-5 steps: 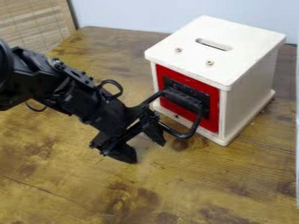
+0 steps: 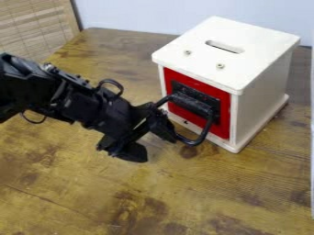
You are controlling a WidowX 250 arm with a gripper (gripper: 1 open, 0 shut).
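Note:
A white wooden box (image 2: 255, 87) with a slot on top stands at the back right. Its red front panel (image 2: 219, 129) carries a black fitting (image 2: 196, 97) with a black loop handle (image 2: 200, 138) hanging forward and down. My black gripper (image 2: 145, 138) reaches in from the left, just left of the handle's lower part. Its fingers are dark and overlap visually; whether they are open or shut, or touch the handle, I cannot tell.
The worn wooden table (image 2: 160, 197) is clear in front and on the left. A bamboo mat (image 2: 31, 27) lies at the upper left, and a pale wall runs behind.
My gripper has tilted up slightly, lifting the fingertips, while the arm behind it has sunk. The box looks unmoved.

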